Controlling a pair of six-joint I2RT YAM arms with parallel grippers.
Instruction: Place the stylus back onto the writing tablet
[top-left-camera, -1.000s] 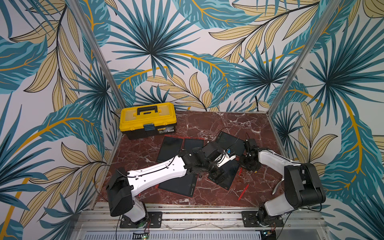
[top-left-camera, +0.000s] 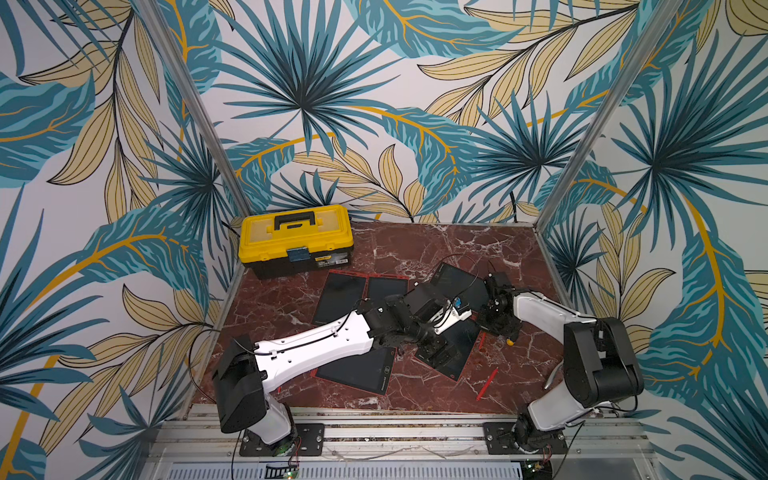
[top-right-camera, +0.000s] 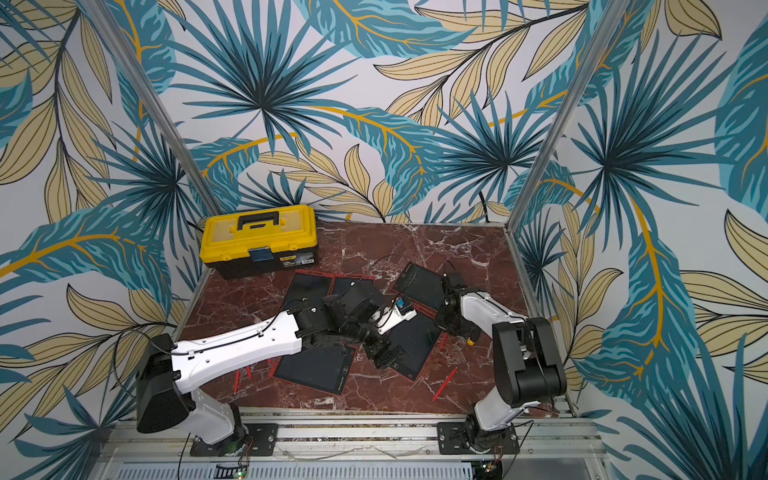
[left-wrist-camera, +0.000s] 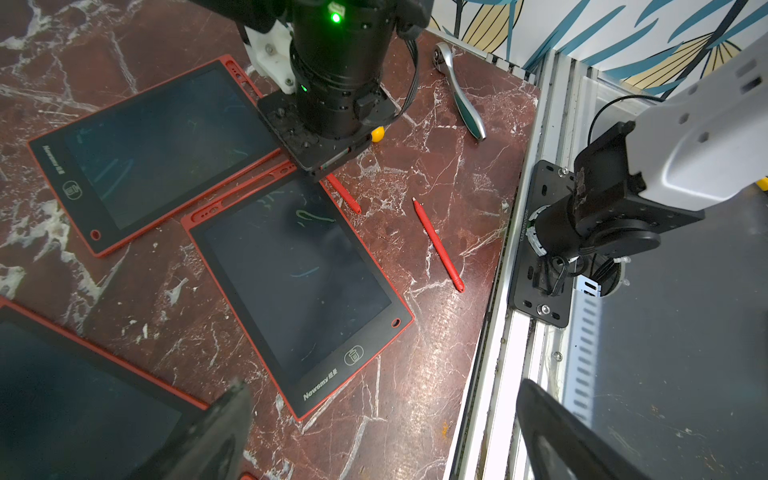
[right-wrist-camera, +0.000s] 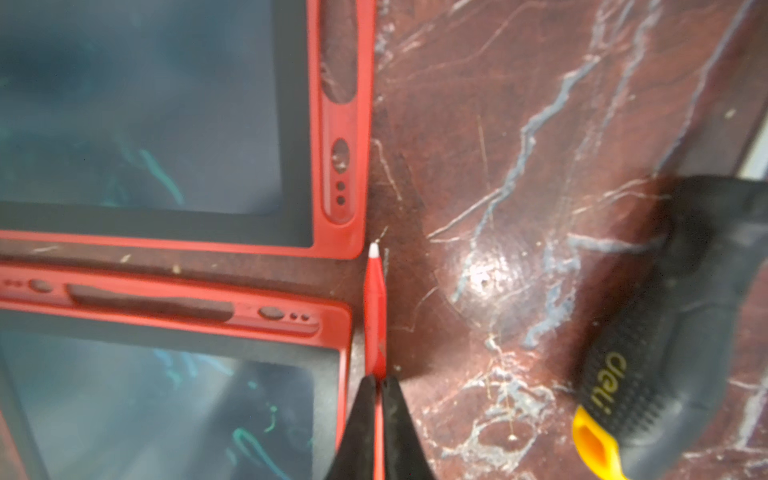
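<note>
In the right wrist view a red stylus (right-wrist-camera: 374, 312) with a pale tip lies on the marble table beside two red-framed tablets, the upper tablet (right-wrist-camera: 341, 224) and lower tablet (right-wrist-camera: 336, 320). My right gripper is shut over the stylus's near part. Red shows in the thin slit between its fingers; whether they pinch the stylus, I cannot tell. The left wrist view shows this stylus's other end (left-wrist-camera: 342, 192) by the nearer tablet (left-wrist-camera: 300, 280), and a second red stylus (left-wrist-camera: 438, 244) on bare table. My left gripper is open and empty, above the table.
A black-and-yellow screwdriver handle (right-wrist-camera: 640, 368) lies right of the right gripper. A ratchet (left-wrist-camera: 460, 96) rests near the table edge. The yellow toolbox (top-left-camera: 296, 240) stands at the back left; more tablets (top-left-camera: 356, 372) lie beneath the left arm.
Over the last second my right arm has shifted slightly, its elbow inward to the left. The left arm and styluses show no visible change.
</note>
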